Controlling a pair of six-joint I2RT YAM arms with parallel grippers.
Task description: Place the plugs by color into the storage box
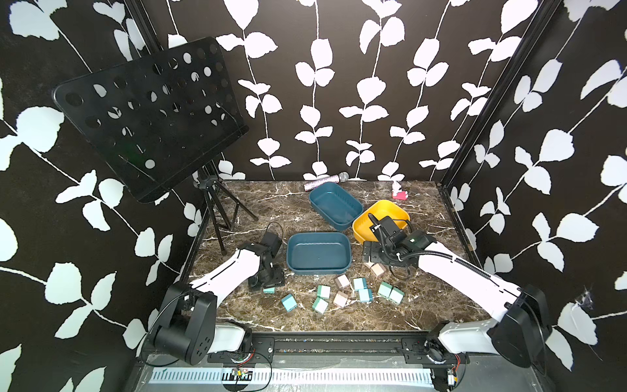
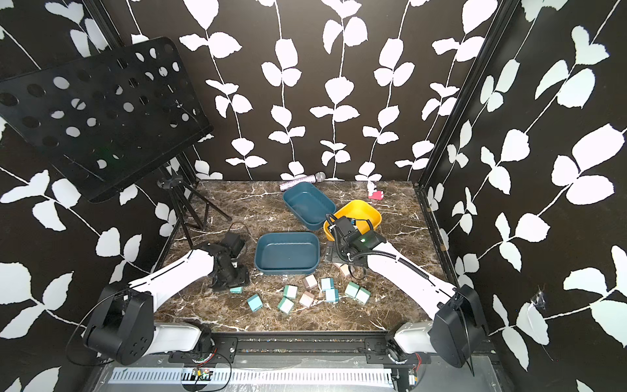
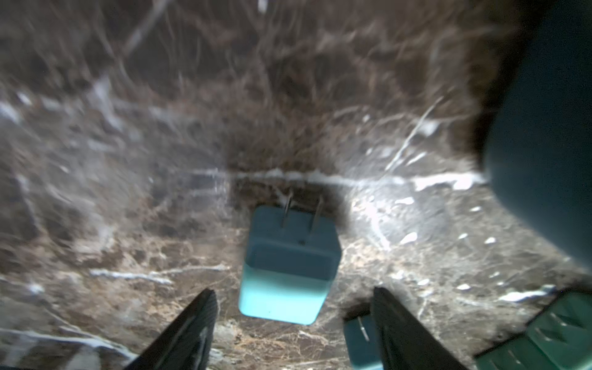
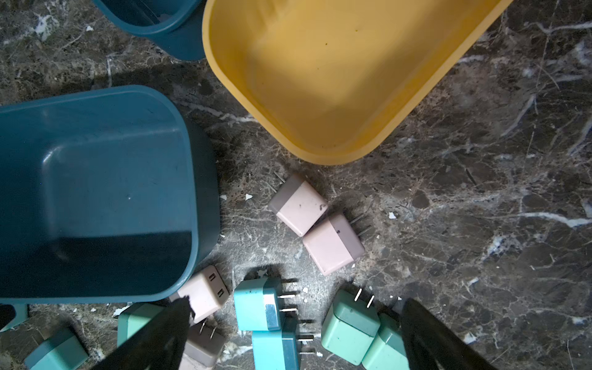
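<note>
In the left wrist view a blue plug (image 3: 289,265) lies on the marble, prongs pointing away, between and just ahead of the fingers of my left gripper, which is open and holds nothing. Open and empty too is my right gripper, above the plug cluster. Near it are a pink plug (image 4: 298,204) touching another pink plug (image 4: 334,243), a blue plug (image 4: 257,303) and a green plug (image 4: 350,326). The storage boxes are a front blue box (image 1: 318,269), a rear blue box (image 1: 335,205) and a yellow box (image 1: 358,228); the visible floors of the front and yellow ones are bare.
A microphone (image 1: 326,181) lies behind the rear box, and a small red item (image 1: 400,195) sits at the back right. The black stand (image 1: 218,202) occupies the left side. Bare marble shows right of the plugs and along the front.
</note>
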